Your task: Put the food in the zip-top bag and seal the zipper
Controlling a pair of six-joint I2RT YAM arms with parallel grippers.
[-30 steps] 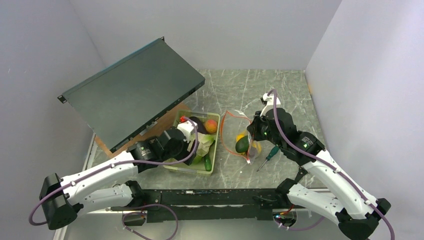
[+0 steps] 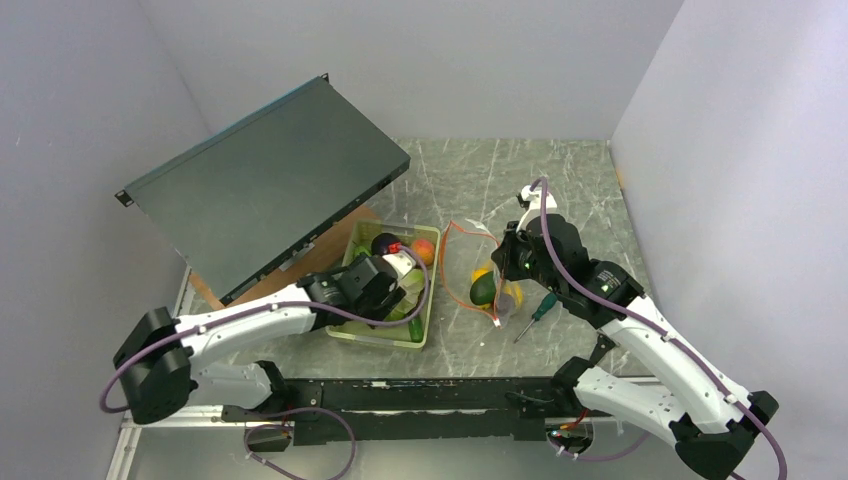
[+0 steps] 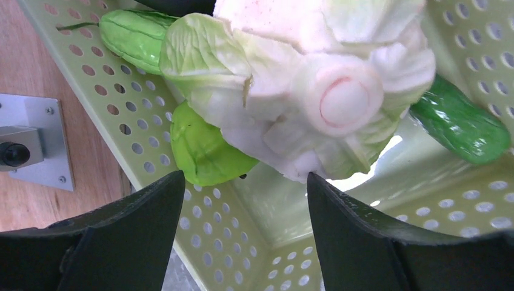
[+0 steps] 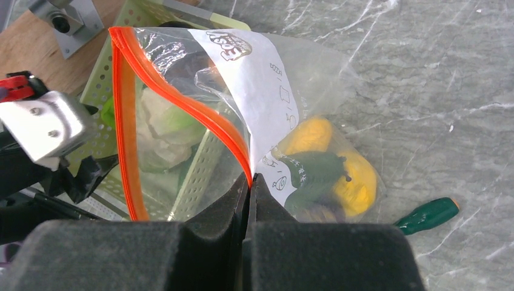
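My left gripper hangs open over the green crate (image 2: 378, 338). Below it lie a pale cabbage (image 3: 285, 97), a lime-green vegetable (image 3: 206, 151) and cucumbers (image 3: 460, 121). A peach (image 2: 423, 250) and an eggplant (image 2: 384, 241) sit in the crate's back. The zip bag with orange zipper (image 4: 182, 103) stands open beside it, holding yellow items (image 4: 354, 188) and a dark green avocado (image 2: 483, 290). My right gripper is shut on the bag's rim at the printed white strip.
A green screwdriver (image 4: 427, 215) lies right of the bag. A dark panel (image 2: 270, 180) on a wooden base fills the back left. The countertop (image 2: 520, 170) behind the bag is clear.
My left arm has moved toward the right over the crate, its wrist turning. The right arm and bag show no clear movement.
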